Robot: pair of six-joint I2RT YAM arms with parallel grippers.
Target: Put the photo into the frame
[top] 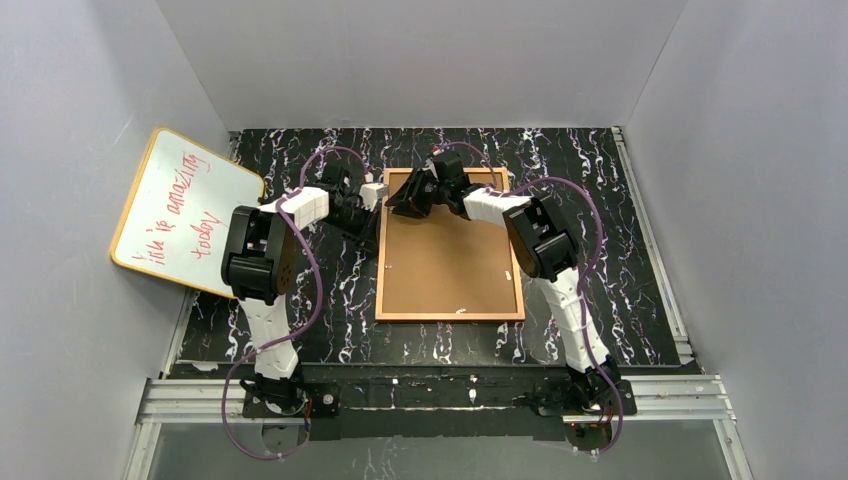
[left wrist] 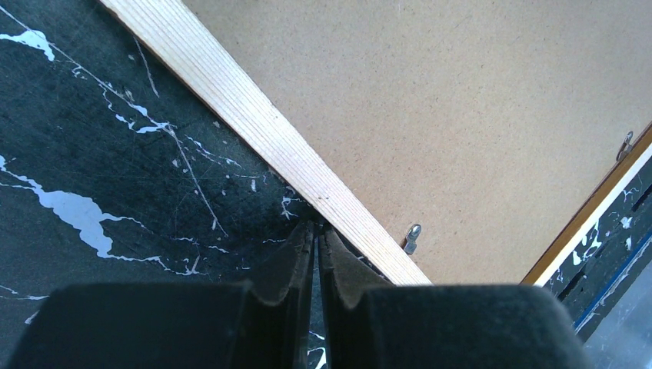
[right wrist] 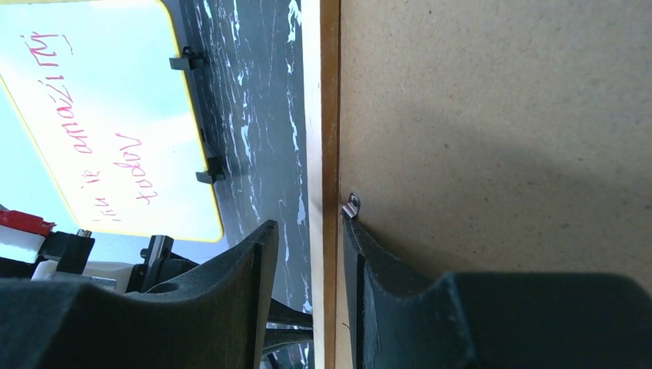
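Observation:
The wooden frame [top: 452, 317] lies back up on the dark marbled table, with a brown backing board [top: 450, 265] inside. No photo shows. My left gripper is shut just outside the frame's left rail [left wrist: 300, 157]; nothing shows between its fingers. Over that same rail, my right gripper has one finger on each side, a gap showing on the outer side. Its inner finger [right wrist: 361, 265] is close against a small metal tab [right wrist: 351, 206] at the board's edge; whether the fingers grip anything is unclear.
A whiteboard [top: 185, 215] with red writing leans at the left, behind the left arm. Another metal tab [left wrist: 412, 237] stands by the left rail, and one [left wrist: 624, 146] by a second rail. Bare table [top: 590, 220] extends right of the frame.

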